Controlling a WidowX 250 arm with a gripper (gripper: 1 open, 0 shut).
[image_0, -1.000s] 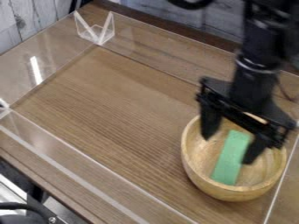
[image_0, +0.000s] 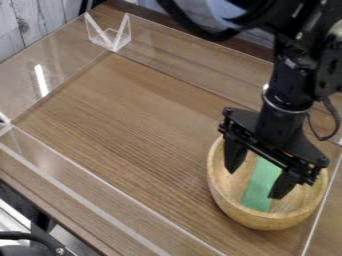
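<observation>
My black gripper (image_0: 273, 156) hangs over a tan round bowl (image_0: 237, 208) at the right of the camera view, its fingers open and angled down toward the inside of the bowl. A green object (image_0: 262, 190) lies in the bowl beneath the gripper, partly covered by it.
A bare wooden tabletop (image_0: 114, 140) fills the middle and left, clear of objects. A clear or white wire-like holder (image_0: 107, 30) stands at the back left. Dark space lies past the table's lower-left edge.
Over the last second my gripper came lower over the bowl. The bowl and green object look nearly unmoved.
</observation>
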